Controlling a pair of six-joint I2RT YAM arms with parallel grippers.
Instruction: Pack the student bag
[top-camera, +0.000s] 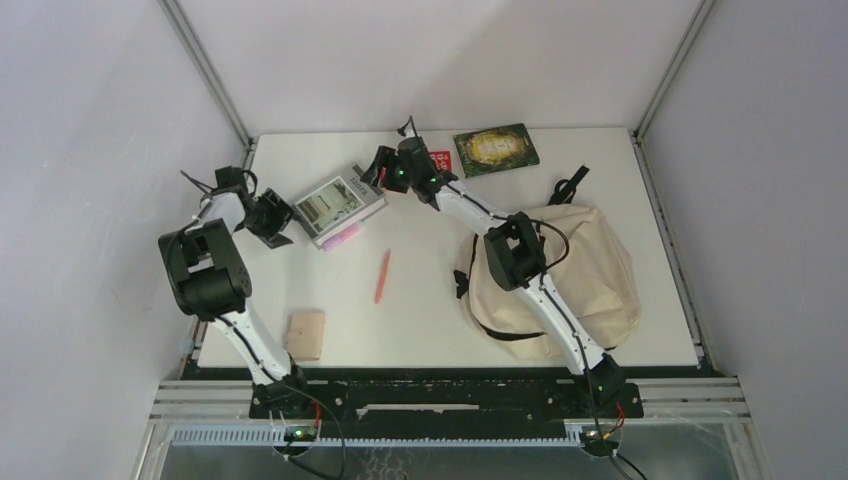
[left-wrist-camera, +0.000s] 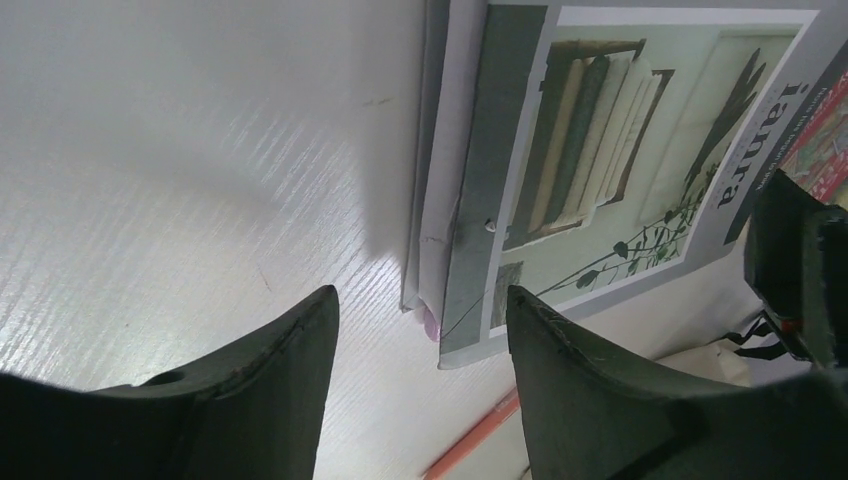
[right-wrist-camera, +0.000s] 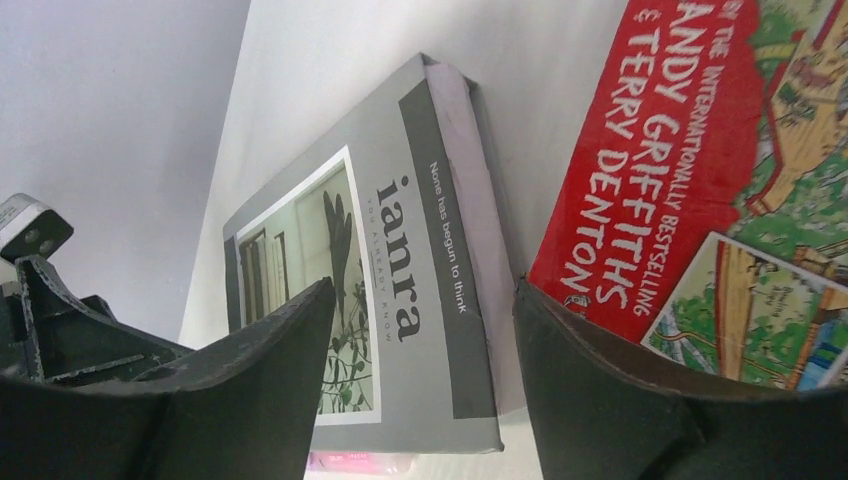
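Note:
A thick grey book (top-camera: 333, 205) with a shelf photo on its cover lies flat and angled on the table. At its left edge stands my left gripper, open, the book's near corner showing between and beyond its fingers. By the opposite edge, my right gripper is open too, its fingers apart over the titled end of the cover; whether they touch the book cannot be told. The beige bag (top-camera: 585, 275) lies at the right of the table. A red comic-style book (right-wrist-camera: 640, 170), partly hidden by the right arm from above, lies beside the grey one.
A dark green book (top-camera: 496, 149) lies at the back. A pink item (top-camera: 344, 236) pokes out along the grey book's front edge. An orange pencil-like stick (top-camera: 383, 276) and a tan notebook (top-camera: 306, 335) lie nearer the front. The table's centre front is clear.

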